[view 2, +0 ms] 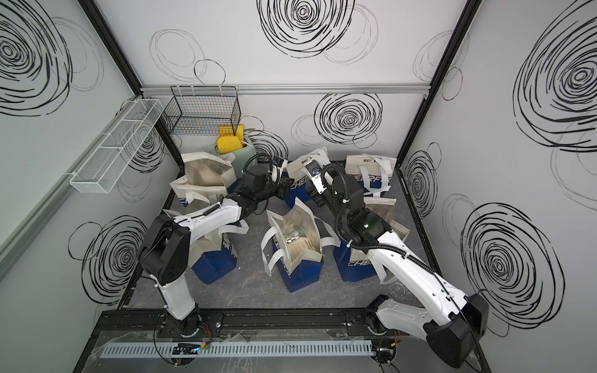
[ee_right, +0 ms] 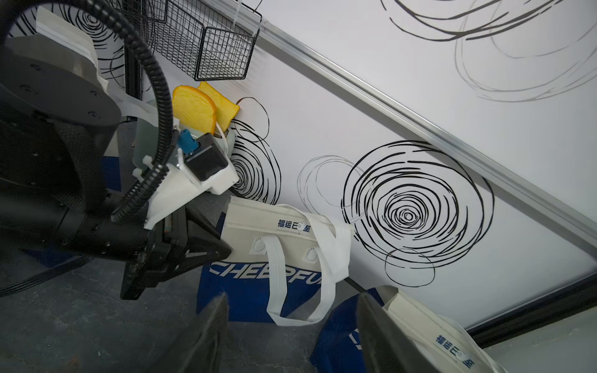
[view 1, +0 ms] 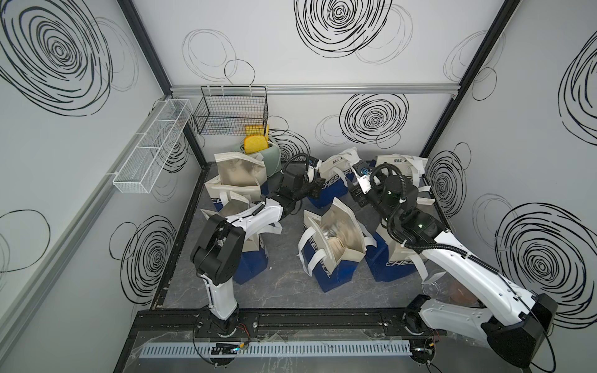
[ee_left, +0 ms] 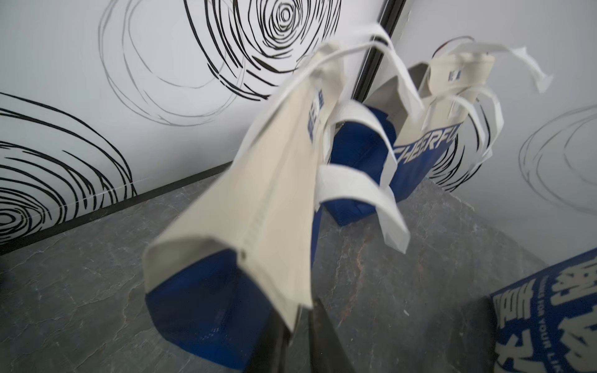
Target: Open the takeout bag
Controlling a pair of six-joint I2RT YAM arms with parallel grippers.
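Observation:
The takeout bag [view 1: 329, 194] at the back middle is white on top and blue below, printed CHEERFU. In the right wrist view this bag [ee_right: 248, 235] stands upright with its white straps hanging over the front. My left gripper is part open at the bag's side. A lower corner of the white top [ee_left: 273, 236] reaches down to its fingers; whether it lies between them is hard to tell. My right gripper stands open in front of the bag, its fingers [ee_right: 211, 323] apart with nothing held.
Another bag [view 1: 401, 164] stands in the back right corner. An open-topped bag [view 1: 339, 273] sits at the front middle, with further bags on the left [view 1: 252, 264] and right [view 1: 388, 267]. A black wire basket [view 1: 231, 112] hangs at the back left.

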